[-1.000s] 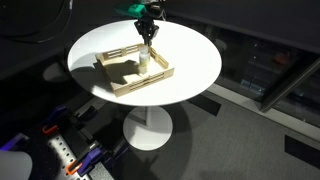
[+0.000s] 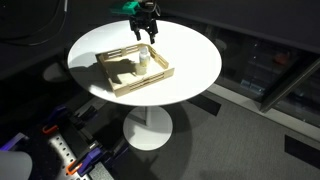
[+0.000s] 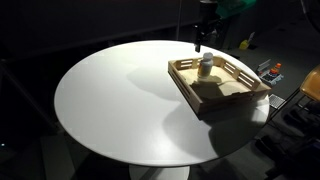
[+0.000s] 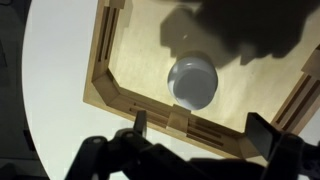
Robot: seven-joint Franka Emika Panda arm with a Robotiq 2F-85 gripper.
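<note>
A pale bottle [image 2: 143,60] with a grey cap stands upright inside a wooden tray [image 2: 108,72] on a round white table. From the wrist, its round grey cap [image 4: 192,83] shows from above, near one of the tray's slotted sides. My gripper [image 2: 146,38] hangs above the bottle, its fingers spread apart and nothing between them. In the wrist view the dark fingertips [image 4: 141,123] sit along the lower edge, offset from the cap and not touching it. Exterior view 2 cuts off most of the gripper; the bottle [image 3: 205,66] is in full view there.
Low slotted walls [image 3: 235,102] surround the bottle. Apart from the tray, the white tabletop [image 3: 120,95] is clear, with much bare room on one side. A dark shadow [image 4: 240,25] falls on the tray floor.
A second ago the fingers looked close together just over the bottle; now they show clearly apart and slightly higher. Bottle and tray look unmoved.
</note>
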